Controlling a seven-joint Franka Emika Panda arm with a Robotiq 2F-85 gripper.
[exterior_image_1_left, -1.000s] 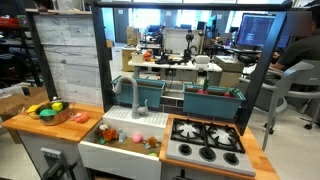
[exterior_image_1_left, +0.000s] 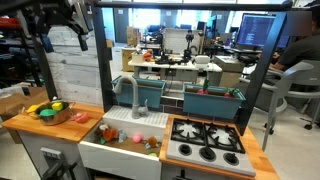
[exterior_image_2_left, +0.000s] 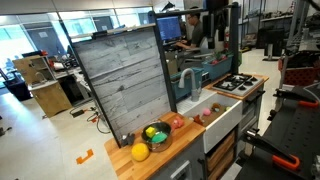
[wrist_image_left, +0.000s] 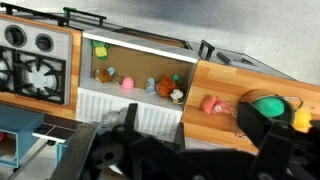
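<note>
My gripper (exterior_image_1_left: 65, 44) hangs high over the left side of the counter, open, with nothing between its fingers. The wrist view looks down from it: the dark fingers (wrist_image_left: 127, 122) stand wide apart above the counter. Beneath lies a white sink (wrist_image_left: 125, 101) holding several small toys, among them an orange-brown one (wrist_image_left: 165, 87), a pink one (wrist_image_left: 128, 84) and a green-and-yellow one (wrist_image_left: 100, 48). A metal pot (exterior_image_2_left: 157, 142) with green and yellow things in it sits on the wooden counter. Beside the pot is a pink item (wrist_image_left: 211, 104).
A stove (exterior_image_1_left: 208, 145) fills the counter's right part. The faucet (exterior_image_1_left: 136, 95) rises behind the sink. Blue baskets (exterior_image_1_left: 212, 103) hang along the rear, under a dark frame bar (exterior_image_1_left: 190, 5). A yellow ball (exterior_image_2_left: 140, 152) rests near the pot.
The arm and gripper have come into exterior view 1 at the upper left; before, hardly any of them showed there. The pot, sink toys and stove look unmoved.
</note>
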